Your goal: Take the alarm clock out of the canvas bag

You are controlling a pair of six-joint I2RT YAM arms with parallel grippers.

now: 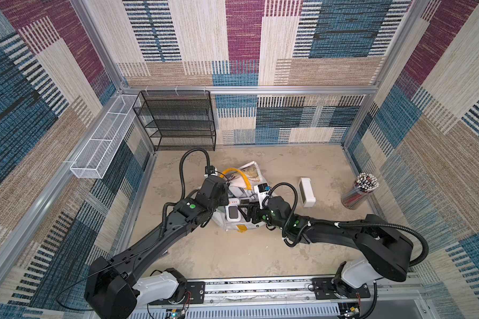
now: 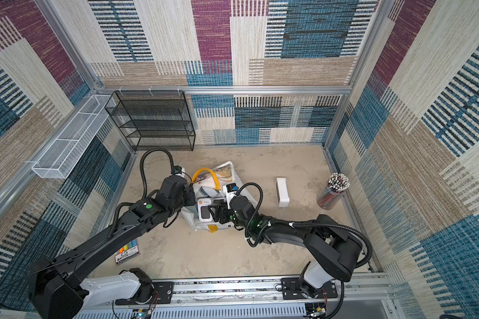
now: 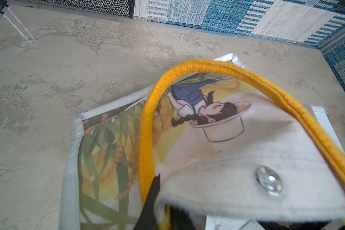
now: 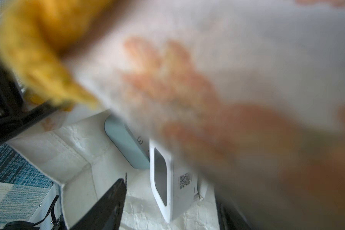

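The canvas bag [image 3: 103, 161] lies open on the table, its yellow handle [image 3: 195, 67] arched up. My left gripper [image 1: 221, 197] is at its upper left; in the left wrist view it is shut at the folded white flap, its tips mostly hidden. A white device with a dark screen [image 1: 233, 211] sits in the bag; the right wrist view shows it [image 4: 161, 176] beside a pale blue object [image 4: 122, 141]. My right gripper reaches into the bag, open, with its fingers on either side of the white device. Blurred fabric covers much of that view.
A white box [image 1: 307, 192] lies right of the bag, with a cylinder of sticks [image 1: 356, 196] farther right. A black wire rack [image 1: 174, 122] stands at the back left; a white wire basket [image 1: 101, 138] hangs on the left wall. The front table is clear except for a small colourful box at the left, beside my left arm.
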